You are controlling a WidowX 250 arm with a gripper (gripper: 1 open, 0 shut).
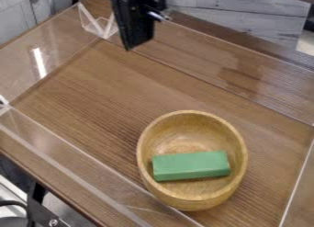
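Observation:
A green rectangular block (pixel 190 165) lies inside a round wooden bowl (pixel 154 142) at the lower right of the camera view. My dark gripper (pixel 135 36) is at the top, above the back part of the table and well away from the bowl; whether it is open or shut does not show clearly.
The wooden table (pixel 86 111) is clear around its middle. A clear plastic object (pixel 98 21) stands at the back left, beside the gripper. White marble-like surfaces border the back, and dark cables lie at the lower left edge.

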